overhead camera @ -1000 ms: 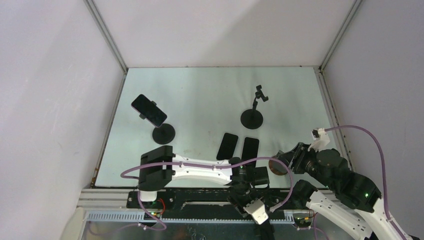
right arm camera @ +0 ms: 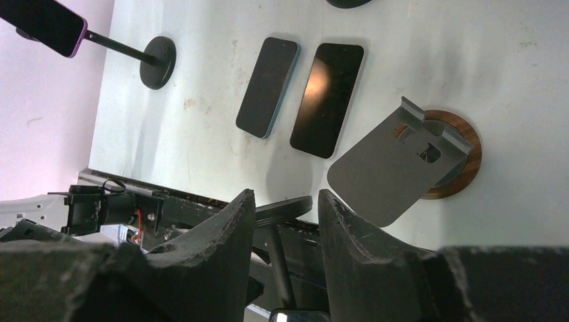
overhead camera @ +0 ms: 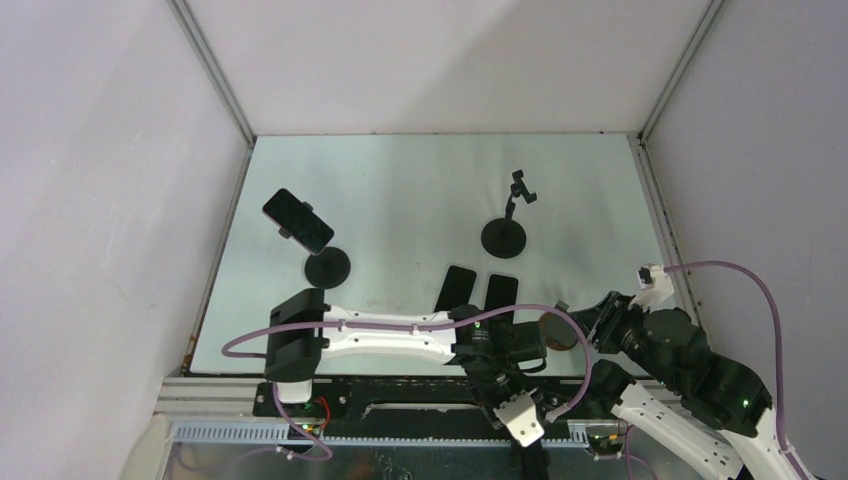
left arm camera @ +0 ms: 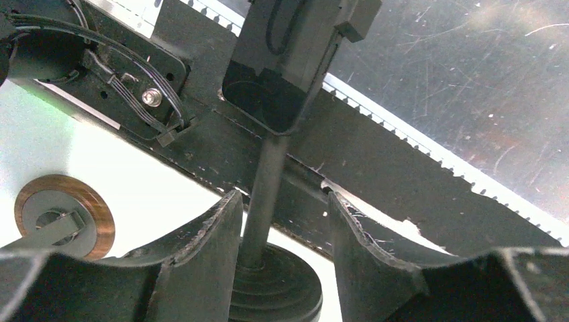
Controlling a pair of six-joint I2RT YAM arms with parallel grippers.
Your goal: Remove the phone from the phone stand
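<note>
In the left wrist view, a dark phone (left arm camera: 272, 84) sits clamped in a holder on a black phone stand (left arm camera: 266, 184) with a round base. My left gripper is part open, with a gap beside the pole; whether the fingers touch it I cannot tell. A second phone rests on another black stand (overhead camera: 327, 268) at the left of the table in the top view. My right gripper is part open near the front edge, with no object visibly gripped; a dark disc and pole show beyond its fingers.
Two dark phones (right arm camera: 268, 87) lie flat on the table. An empty stand (overhead camera: 503, 238) stands toward the back right. A grey stand on a wooden base (right arm camera: 463, 161) sits near the right gripper. The back edge of the table (overhead camera: 400, 190) is clear.
The left arm's upper part has shifted a little left and its hand end slightly right. My right arm has moved a little to the right and toward the front.
</note>
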